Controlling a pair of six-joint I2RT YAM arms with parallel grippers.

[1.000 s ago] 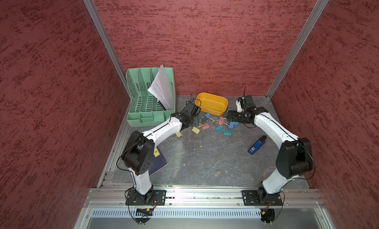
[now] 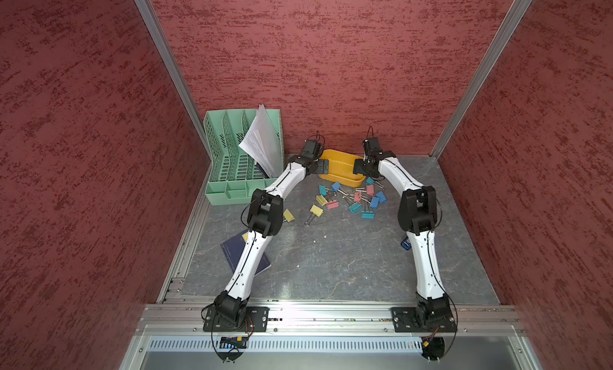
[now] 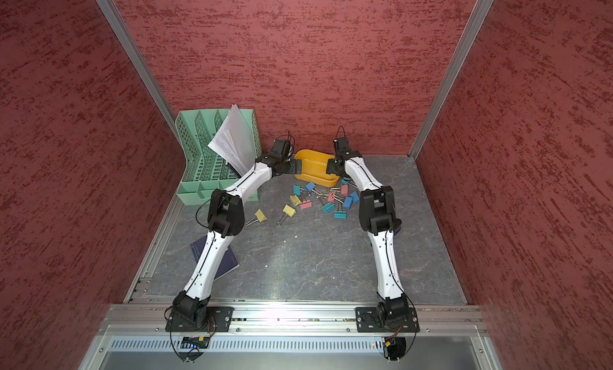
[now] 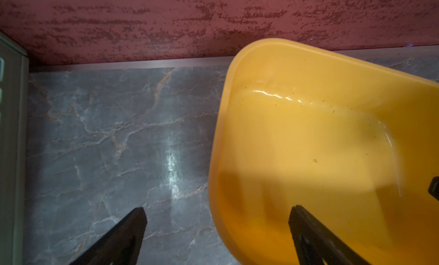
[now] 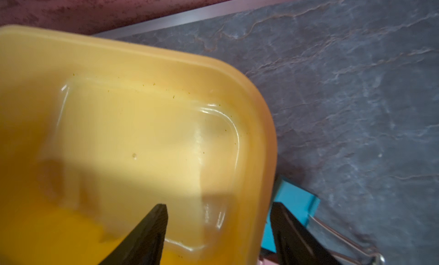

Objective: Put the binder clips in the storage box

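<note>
The yellow storage box stands empty at the back. My left gripper is open over its left rim, one finger outside, the other inside. My right gripper is at its right rim, fingers apart either side of the wall, nothing visibly shut between them. Binder clips in pink, teal, blue and yellow lie loose in front of the box, among them a pink clip and a teal clip just outside the right wall.
A green organiser with papers stands back left. A dark notebook lies front left, and a blue object front right, partly hidden. The front middle is clear.
Both arms have moved inward and back, my grippers now at the two ends of the storage box.
</note>
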